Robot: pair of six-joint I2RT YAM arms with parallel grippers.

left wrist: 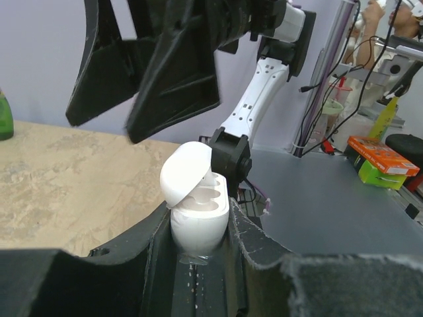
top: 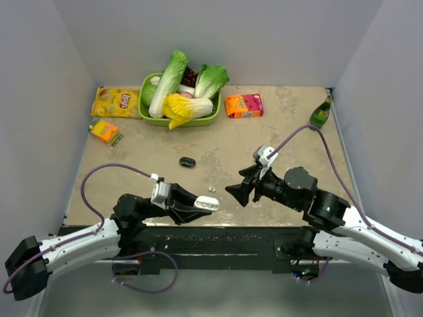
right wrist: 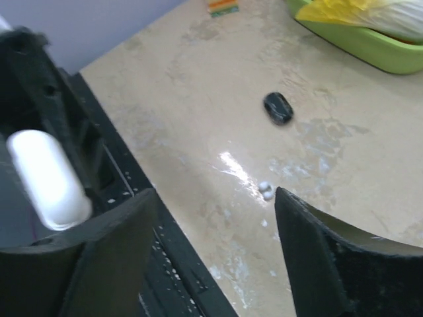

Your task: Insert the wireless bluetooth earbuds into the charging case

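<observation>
A small white charging case (top: 207, 203) is gripped at its base by my left gripper, shut on it above the table's front edge. In the left wrist view its lid (left wrist: 187, 173) is raised and the hollow slots inside can be seen. White earbuds (top: 211, 189) lie close together on the table, also in the right wrist view as small earbuds (right wrist: 266, 190). My right gripper (top: 234, 183) hovers right of the case, clear of it. Its fingers are apart, and the table below shows between them, with the earbuds on it.
A small black object (top: 187, 162) lies on the table behind the earbuds. A green basket of vegetables (top: 153, 121), a chips bag (top: 117, 103) and an orange box (top: 244, 105) stand at the back. The right half of the table is mostly clear.
</observation>
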